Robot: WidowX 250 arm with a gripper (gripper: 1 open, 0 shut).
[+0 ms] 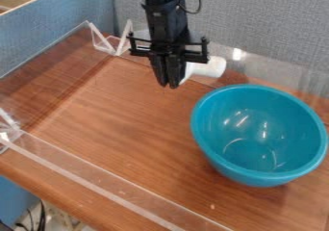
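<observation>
The black gripper [171, 79] hangs over the back middle of the wooden surface, pointing down. A white cylindrical object [206, 67] is partly hidden behind it, on its right; whether the fingers touch it cannot be told. A large teal bowl [257, 139] sits at the right, in front of and to the right of the gripper.
The wooden surface [110, 129] is clear at the left and middle, edged by clear plastic rails. A blue textured wall [38, 52] runs along the left, a grey one behind. Cables [37, 218] show at the lower left.
</observation>
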